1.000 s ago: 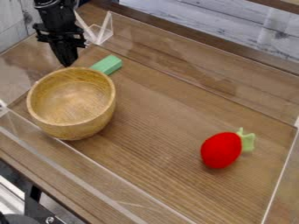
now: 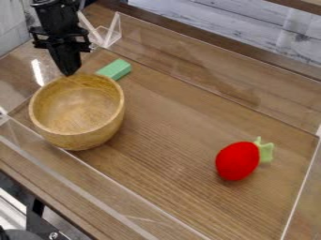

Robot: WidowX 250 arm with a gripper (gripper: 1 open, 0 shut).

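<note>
At the upper left my gripper (image 2: 53, 71) is a dark shape reaching down to just above the back rim of a wide tan bowl (image 2: 77, 114). Its fingers look shut, with nothing visible between them. Behind the bowl, to the right of the gripper, lies a small green block (image 2: 114, 68). A red oval object (image 2: 237, 161) with a pale green top sits at the lower right.
The wooden table (image 2: 175, 103) is clear in its middle and along the back right. Dark parts of the robot show at the bottom left corner.
My gripper has shifted slightly left and down, closer to the bowl's back rim. The bowl, green block and red object have stayed in place.
</note>
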